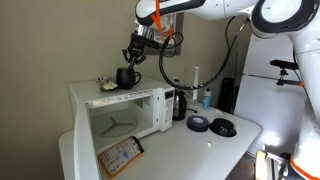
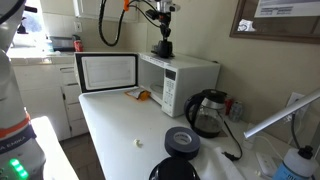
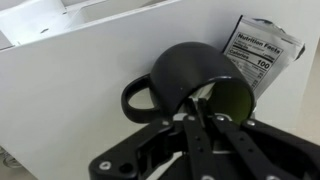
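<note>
A dark mug [image 1: 127,78] stands on top of the white microwave [image 1: 150,98], whose door hangs open. In the wrist view the mug [image 3: 185,75] shows its handle on the left and its greenish inside at the lower right. My gripper [image 1: 130,63] points down right over the mug. Close up, its fingertips reach the mug's mouth, and the dark fingers blend with the mug, so whether they touch the rim is unclear. How far the fingers are apart cannot be made out. From the other side, the mug [image 2: 164,48] sits below the gripper.
A silver packet [image 3: 262,52] lies beside the mug on the microwave top. An orange-trimmed packet [image 1: 120,155] is inside the open door area. A kettle [image 2: 208,112], a black roll [image 2: 182,142] and a dark pan [image 2: 174,170] stand on the white counter [image 2: 115,125].
</note>
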